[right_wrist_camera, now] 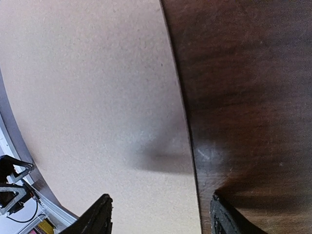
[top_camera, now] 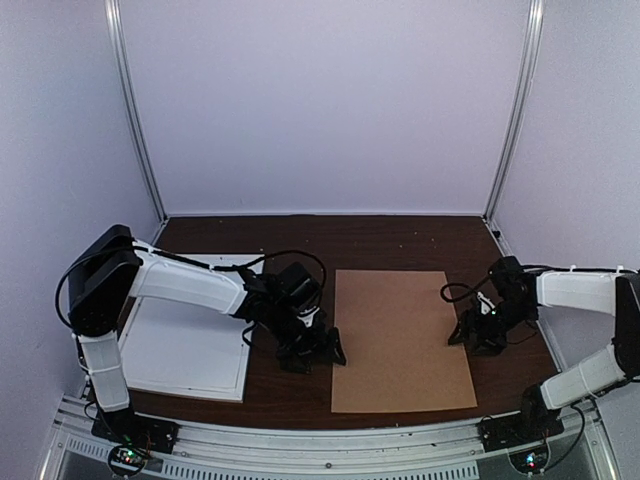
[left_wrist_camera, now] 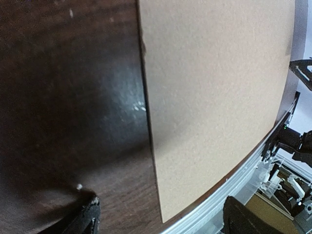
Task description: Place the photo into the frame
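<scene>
A brown board (top_camera: pixel 398 360) lies flat on the dark wooden table, centre-right in the top view. My left gripper (top_camera: pixel 336 354) is low at the board's left edge; in the left wrist view its open fingers straddle that edge near the front. My right gripper (top_camera: pixel 457 338) is at the board's right edge; in the right wrist view its fingers stand apart either side of that edge, with nothing held. A white sheet or frame (top_camera: pixel 185 348) lies at the left, partly under my left arm.
The dark table (top_camera: pixel 300 235) is clear along the back. A metal rail (top_camera: pixel 330 440) runs along the front edge, and pale walls (top_camera: pixel 320 110) enclose the back and sides.
</scene>
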